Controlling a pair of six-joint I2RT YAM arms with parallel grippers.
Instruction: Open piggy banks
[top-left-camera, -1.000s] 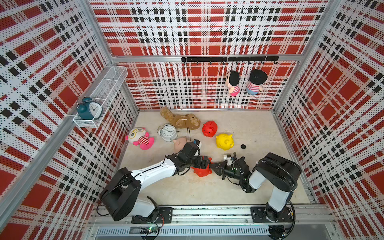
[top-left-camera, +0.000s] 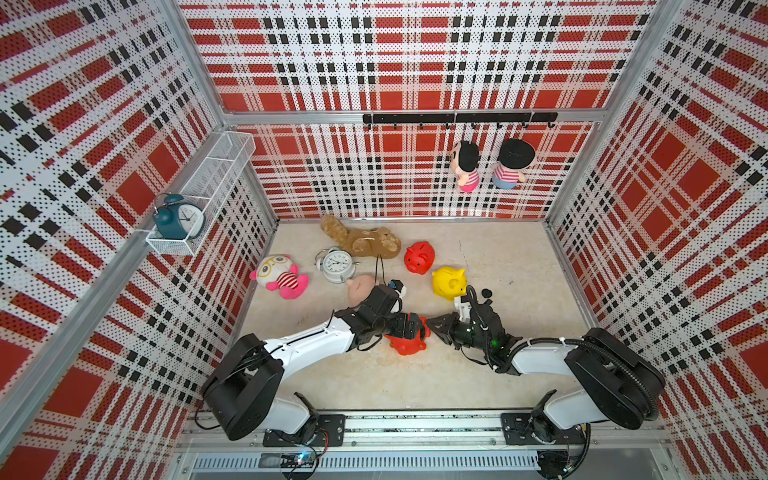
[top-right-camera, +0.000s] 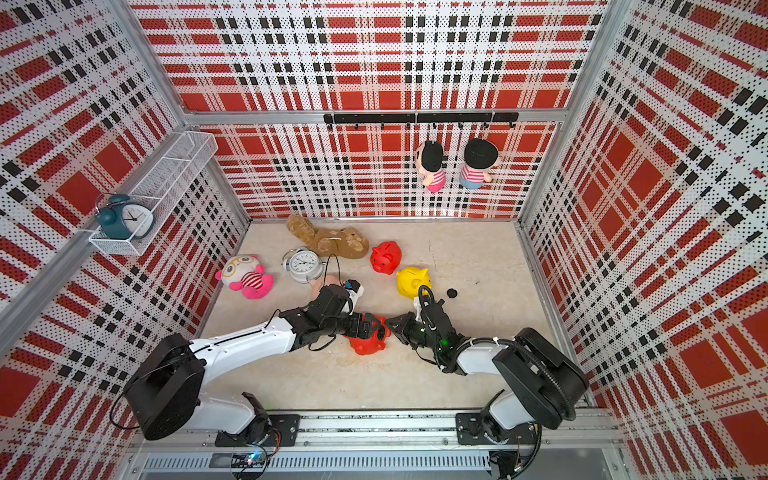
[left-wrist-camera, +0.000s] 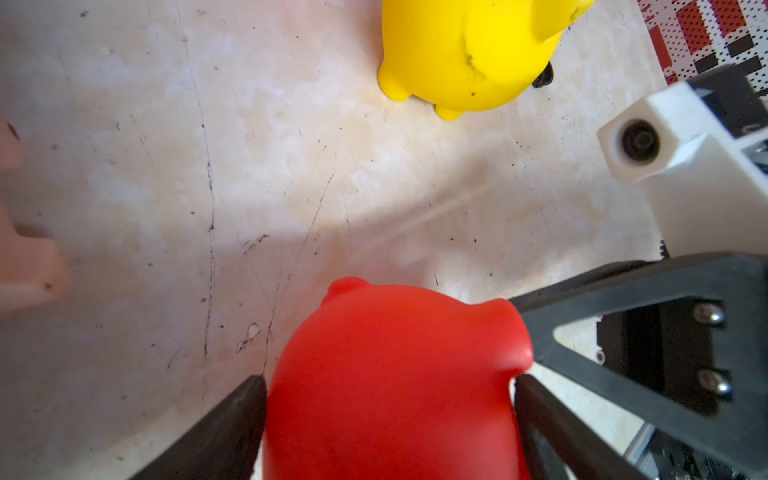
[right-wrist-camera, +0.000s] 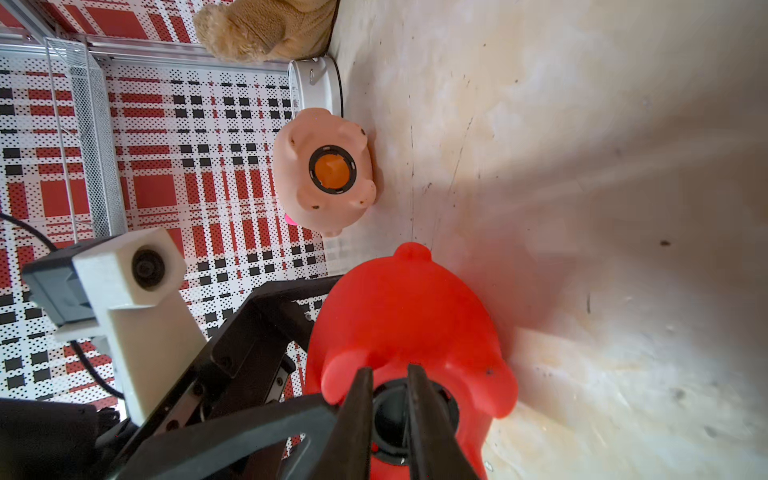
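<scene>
A red piggy bank (top-left-camera: 408, 344) lies on its side at front centre, its belly with a black ring and plug (right-wrist-camera: 392, 424) facing my right gripper. My left gripper is open around the bank, its blurred fingers at either side of it. My right gripper is shut, its tips at the plug, nothing visible between them; whether they touch cannot be told. A pink piggy bank (right-wrist-camera: 296, 184) lies behind the left arm, its orange-centred ring visible. A yellow piggy bank (top-left-camera: 449, 284) and another red piggy bank (top-left-camera: 418, 257) stand farther back.
A silver clock (top-left-camera: 336, 264), a brown plush toy (top-left-camera: 372, 242) and an owl toy (top-left-camera: 278, 276) lie at back left. A small black disc (top-left-camera: 486, 293) lies right of the yellow bank. A teal clock (top-left-camera: 177, 217) sits in a wall basket. The back right floor is clear.
My right arm has swung rightward and slightly back, its gripper now a little farther right at the front red bank. The left arm is nearly still; that bank has shifted slightly.
</scene>
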